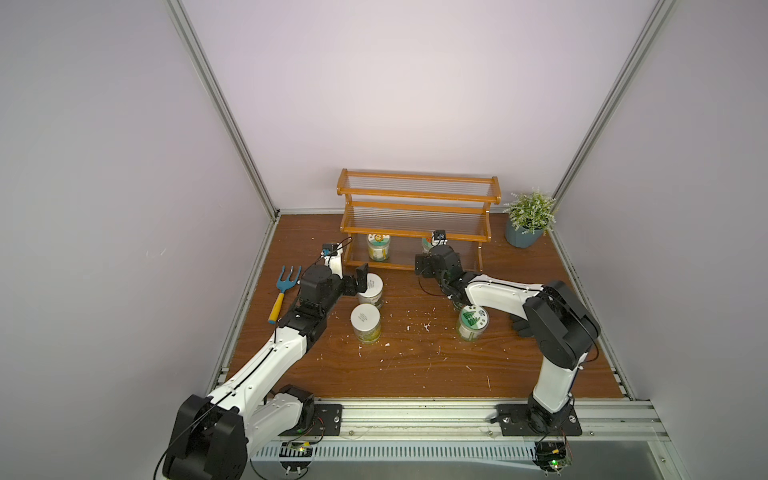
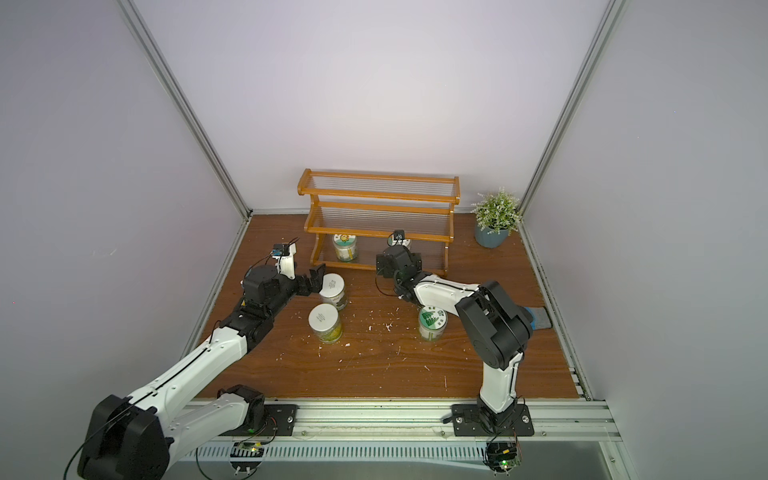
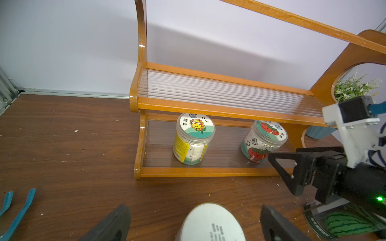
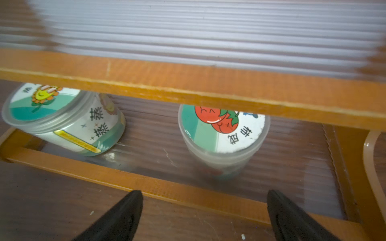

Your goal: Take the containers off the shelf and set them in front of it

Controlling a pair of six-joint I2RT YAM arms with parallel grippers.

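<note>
On the bottom level of the wooden shelf (image 3: 225, 172) stand two lidded jars, both upright. The sunflower jar (image 3: 193, 140) is toward the left, and the tomato jar (image 4: 223, 132) toward the right. Open and empty, my right gripper faces the tomato jar from in front of the shelf's lower rail, its fingers apart to either side. My left gripper is also open, with a white-lidded jar (image 3: 211, 225) showing between its fingers but not gripped. Which jar holds the seeds cannot be told from the labels.
Another white-lidded jar (image 1: 365, 320) and a green-lidded jar (image 1: 473, 320) stand on the table in front. A blue and yellow fork (image 1: 281, 294) lies at the left; a potted plant (image 1: 528, 217) is at the back right. The middle shelf board overhangs both shelf jars.
</note>
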